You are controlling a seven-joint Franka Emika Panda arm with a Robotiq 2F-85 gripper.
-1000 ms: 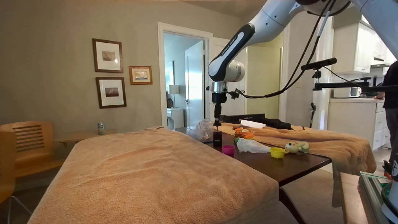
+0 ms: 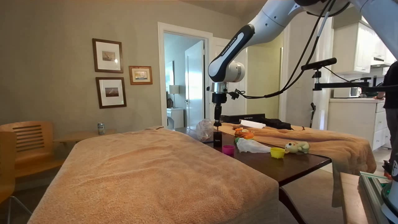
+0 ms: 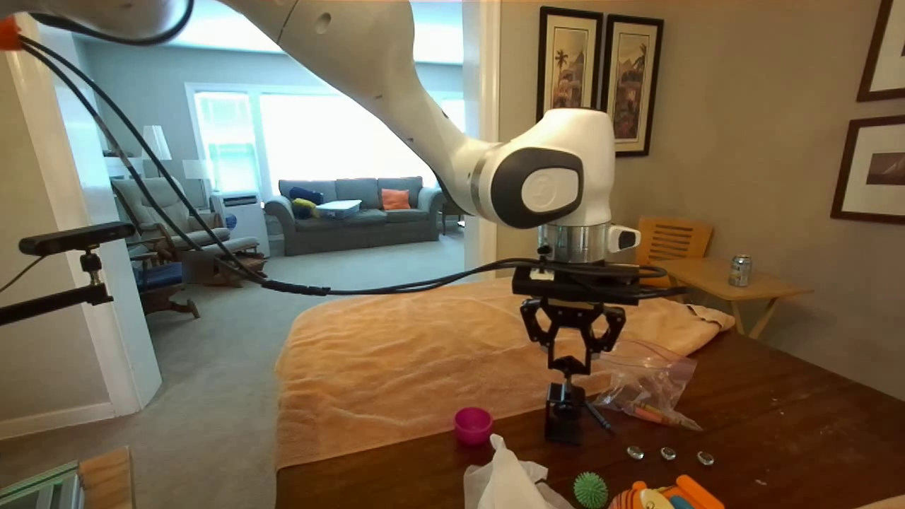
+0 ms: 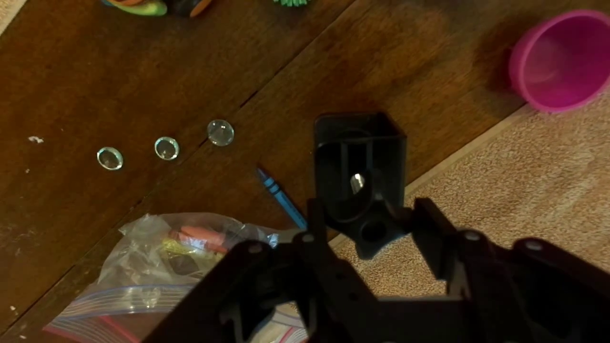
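Observation:
My gripper points straight down and is shut on a small black piece with a round hole; its exact kind is unclear. Directly below, a black screw clamp stands on the dark table near the orange towel. Inside it is a small shiny metal screw, running up to the held piece. The held piece overlaps the clamp's near side in the wrist view. In exterior view 1 the clamp appears just beneath the fingers.
Clear glass gems and a blue crayon lie beside the clamp. A zip bag, a pink cup, a green spiky ball and a white cloth or bag surround it. A yellow cup sits farther off.
Almost nothing differs in exterior view 1; the arm and the clamp beneath it look practically still.

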